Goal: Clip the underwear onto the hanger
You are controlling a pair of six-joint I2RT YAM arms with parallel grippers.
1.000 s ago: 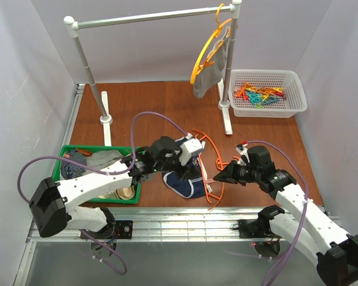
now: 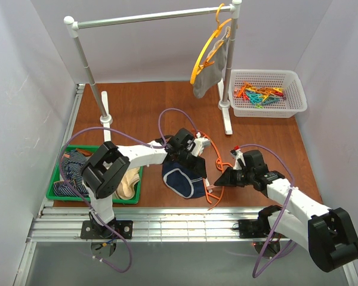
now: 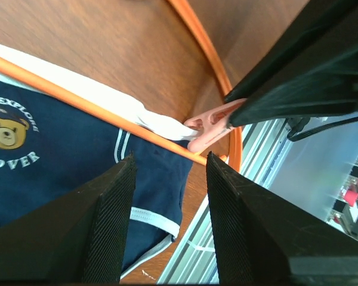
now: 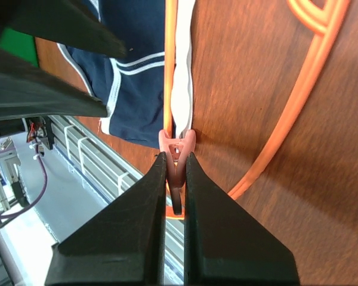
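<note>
A navy underwear [image 2: 180, 182] with white trim and a bear print lies flat under the bar of an orange hanger [image 2: 218, 158]. My right gripper is shut on a pink clothespin [image 4: 178, 149] at the end of the white waistband [image 4: 182, 95] and hanger bar. My left gripper hovers over the underwear just beside that, its fingers apart with nothing seen between them.
A rack holds a yellow hanger [image 2: 201, 56] with a grey garment. A white basket [image 2: 292, 95] of coloured clothespins stands back right; a green tray [image 2: 132, 199] of garments lies left.
My left arm has swung forward and right, bringing its gripper lower over the underwear and hanger. The right arm has shifted slightly; its gripper stays at the hanger.
</note>
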